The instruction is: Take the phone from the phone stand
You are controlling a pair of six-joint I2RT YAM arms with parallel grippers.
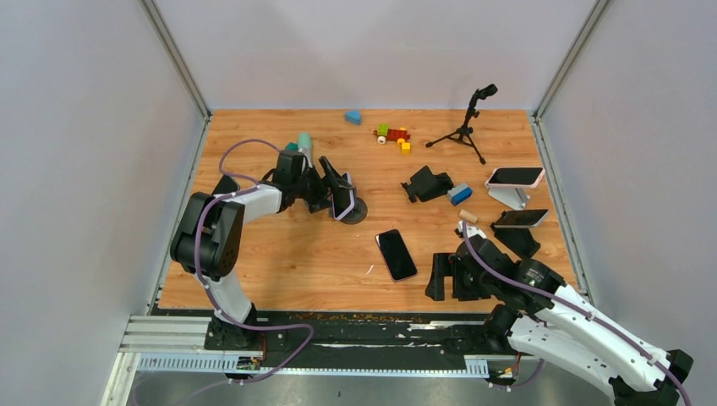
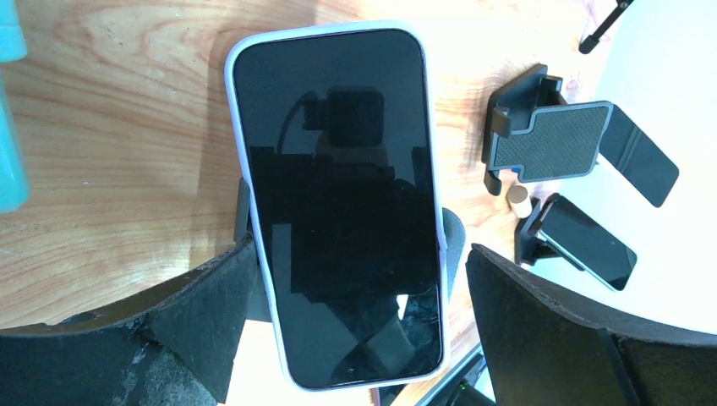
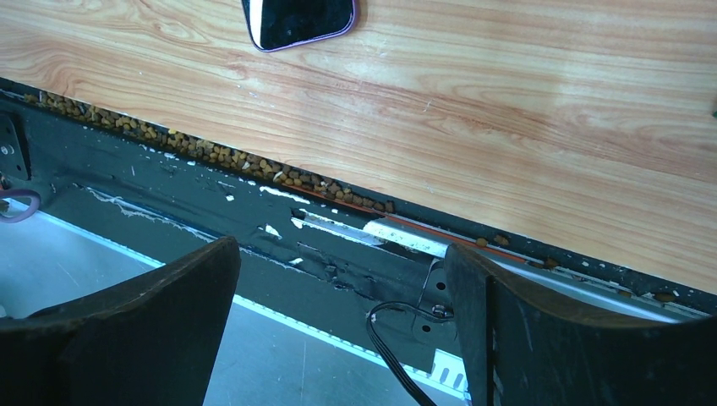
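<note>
A phone with a pale lilac edge [image 2: 338, 203] fills the middle of the left wrist view, its dark screen facing that camera. It leans on a stand whose round dark base [image 1: 356, 211] shows in the top view. My left gripper is open, one finger on each side of the phone's lower half. The left finger [image 2: 199, 313] is very close to the phone's edge; whether it touches cannot be made out. A small gap shows by the right finger [image 2: 541, 330]. My right gripper stands open and empty over the table's front edge.
Another phone [image 1: 396, 255] lies flat mid-table. To the right, a white-edged phone [image 1: 516, 177] and a dark one [image 1: 521, 218] rest on stands. An empty black stand [image 1: 428, 183], a blue block [image 1: 459, 194] and a tripod [image 1: 465, 127] stand farther back. The front left table is clear.
</note>
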